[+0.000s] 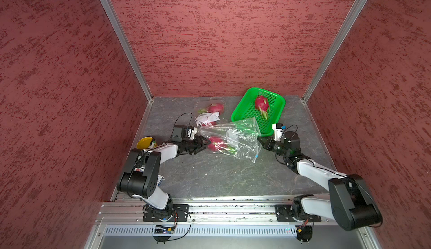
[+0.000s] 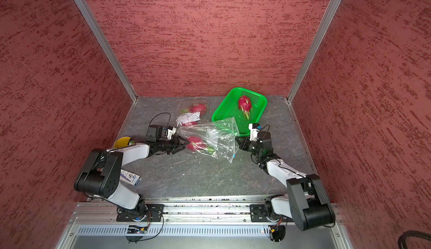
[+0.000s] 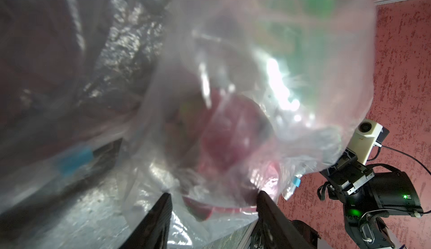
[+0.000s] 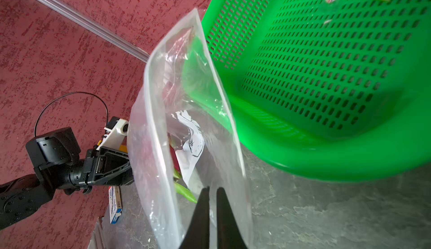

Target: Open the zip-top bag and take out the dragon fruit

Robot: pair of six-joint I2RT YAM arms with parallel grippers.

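A clear plastic bag (image 1: 242, 138) lies mid-table with a red dragon fruit (image 1: 217, 143) and a white paper inside. In the right wrist view its mouth gapes toward my right gripper, whose narrow fingers are shut at that mouth, nothing visible held between them. At the bag's other end my left gripper stands open, its two fingers spread against the plastic in front of the fruit.
A green basket (image 1: 240, 109) holding another dragon fruit (image 1: 261, 105) stands behind the bag on the right. More bagged fruit (image 1: 215, 108) lies at back left. A yellow container (image 1: 143, 142) is by the left arm. The front table is clear.
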